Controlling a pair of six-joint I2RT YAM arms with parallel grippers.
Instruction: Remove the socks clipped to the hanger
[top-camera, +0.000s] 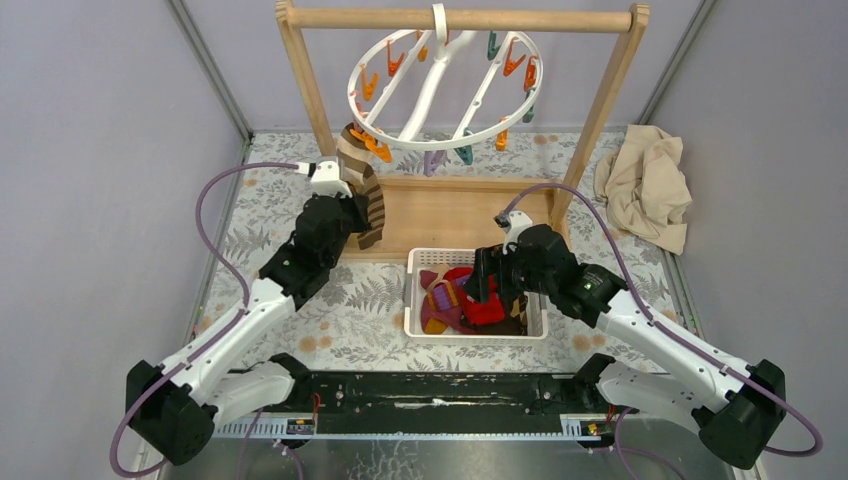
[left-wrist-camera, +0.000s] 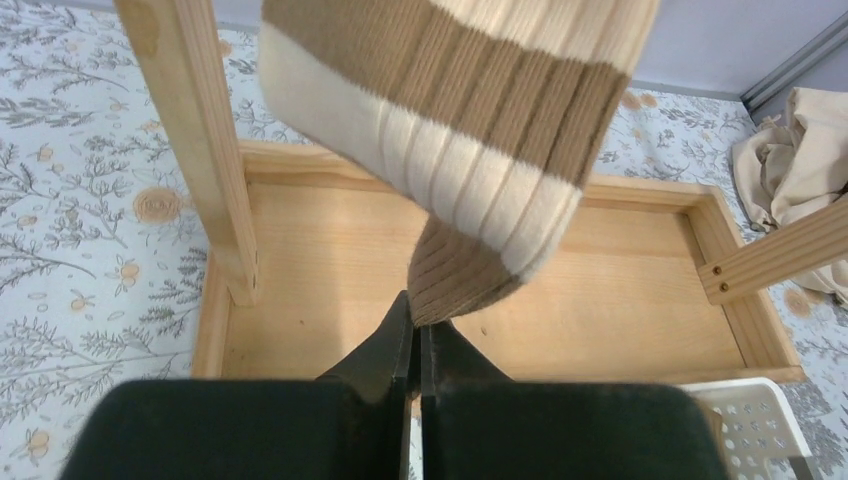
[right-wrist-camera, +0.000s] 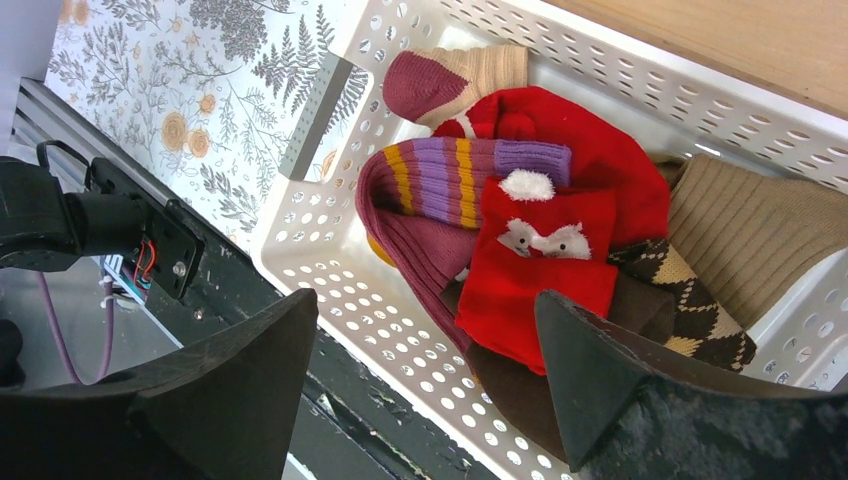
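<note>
A brown-and-cream striped sock (top-camera: 362, 180) hangs at the left side of the white round hanger (top-camera: 362, 115), its top close to an orange clip (top-camera: 372, 145). Whether that clip still grips it, I cannot tell. Filling the upper middle of the left wrist view, the sock (left-wrist-camera: 480, 130) narrows down to the shut fingertips of my left gripper, which pinch its lower end. My right gripper is open above the white basket (right-wrist-camera: 350, 300), nothing between its fingers. Several socks lie in the basket, among them a red one (right-wrist-camera: 540, 260) with a face.
A wooden frame (top-camera: 600, 100) carries the hanger, and its flat base (top-camera: 450, 215) lies behind the basket. Other coloured clips, such as a teal one (top-camera: 464, 150), show no sock. Beige cloth (top-camera: 645, 185) is heaped at the right. Patterned table stays clear at the left.
</note>
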